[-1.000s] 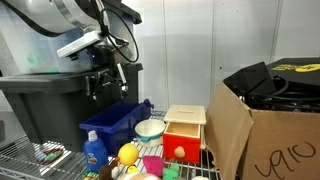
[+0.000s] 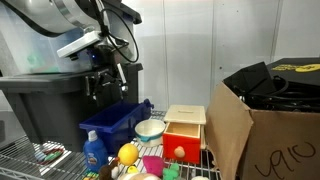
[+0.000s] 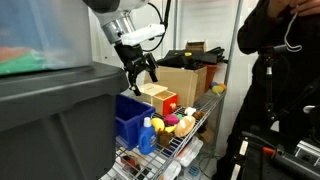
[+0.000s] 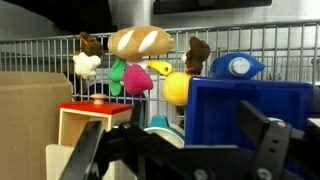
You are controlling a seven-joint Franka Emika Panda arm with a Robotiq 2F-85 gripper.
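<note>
My gripper stands open in the wrist view, a dark finger on each side and nothing held between them. In exterior view 1 the gripper (image 2: 110, 86) hangs above the blue bin (image 2: 115, 125), apart from everything on the rack. A blue bottle (image 2: 95, 151) stands in front of the bin. Right of the bin are a pale bowl (image 2: 150, 130) and an orange-red box (image 2: 183, 142) with a cream lid-like piece (image 2: 187, 114) behind it. Toward the front lie a yellow-orange ball (image 2: 128, 154), a pink item (image 2: 153, 164) and a brown bread-like toy (image 4: 141, 42).
A large dark tub (image 2: 60, 105) borders the rack on the left, and a cardboard box (image 2: 275, 140) on the right. The wire rack (image 3: 150, 165) has several small toys along its front. A person (image 3: 285, 50) is at the right in exterior view 2.
</note>
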